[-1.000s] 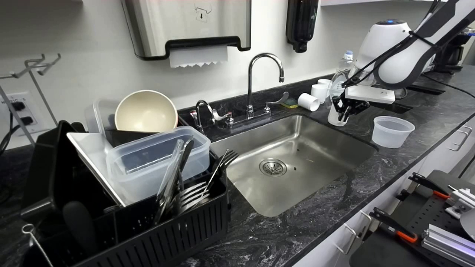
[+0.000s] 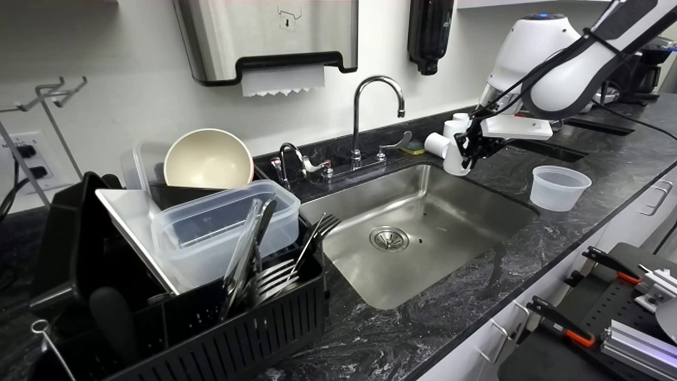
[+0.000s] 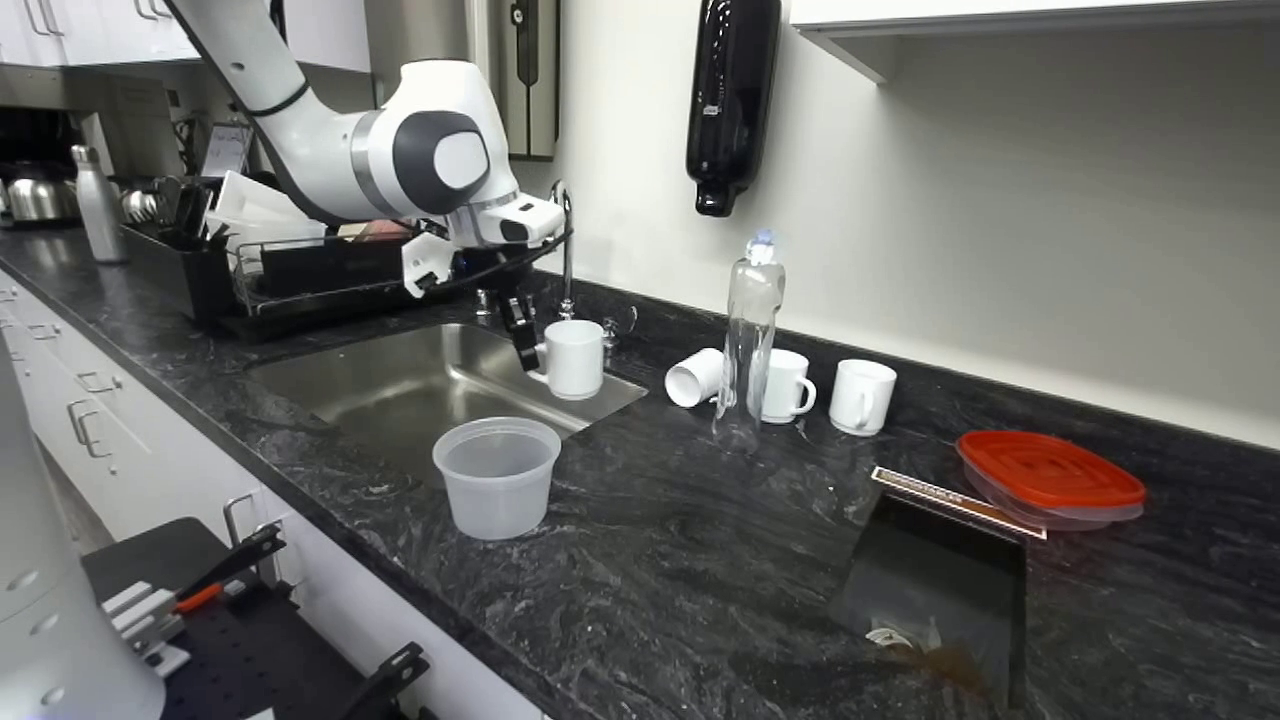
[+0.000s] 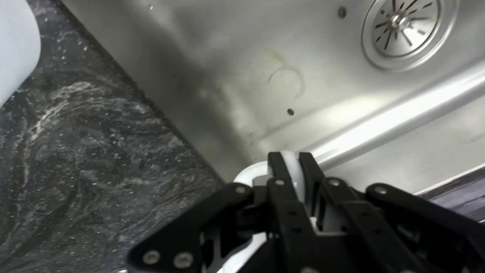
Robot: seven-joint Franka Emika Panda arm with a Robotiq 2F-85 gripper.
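A white mug point(image 3: 575, 361) hangs upright above the sink's far right corner. By its handle, my gripper has it shut between two black fingers; the wrist view shows the white handle in the gap, with most of the mug hidden under the gripper. In exterior view 1 the held mug point(image 2: 455, 162) overlaps the other mugs behind it. The steel sink point(image 2: 406, 266) is empty, its drain point(image 4: 399, 22) visible in the wrist view.
Beyond the sink are a tipped white mug point(image 3: 695, 378), two upright mugs point(image 3: 863, 396) and a clear bottle point(image 3: 752, 318). A translucent tub point(image 3: 498, 480) stands by the sink's right edge. A loaded black dish rack point(image 2: 279, 327) flanks the sink's left side.
In exterior view 1, my gripper and its mug have moved slightly left, near the sink's far right corner. The arm now covers the clear bottle there.
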